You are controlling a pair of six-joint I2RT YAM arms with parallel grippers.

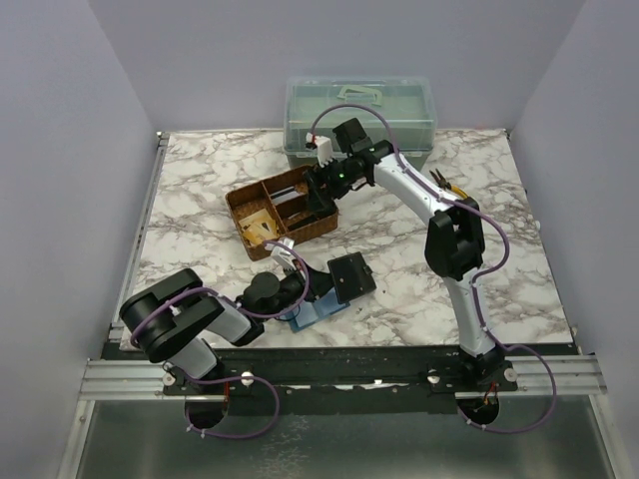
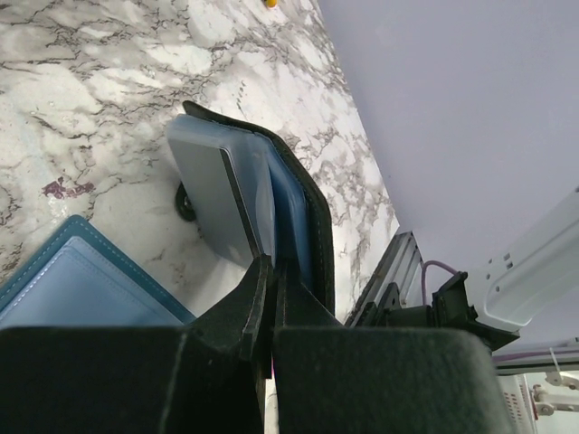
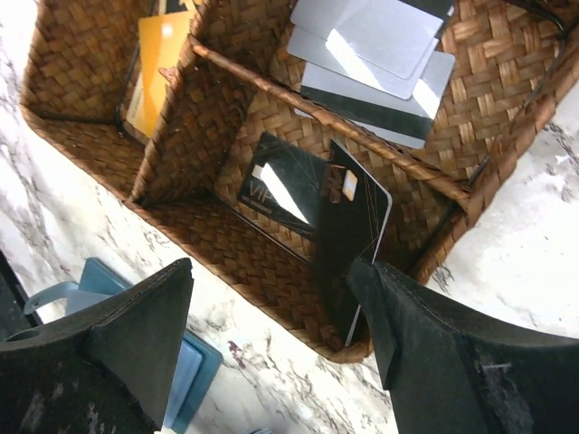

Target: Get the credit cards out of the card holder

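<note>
A dark card holder [image 1: 349, 278] with clear sleeves and blue lining [image 2: 308, 217] stands tilted on the marble. My left gripper is shut at its near edge; whether anything thin is between the fingertips is unclear. My right gripper stands open over the front compartment of the woven box [image 3: 235, 235]. In that compartment a dark card [image 3: 357, 226] leans near the right wall, beside a flat black VIP card [image 3: 276, 181].
Other compartments hold yellow cards [image 3: 158, 54] and silver cards [image 3: 353, 36]. A blue-lined item [image 2: 90, 280] lies at front left. A clear lidded container [image 1: 359, 100] stands behind. The right of the table is mostly free.
</note>
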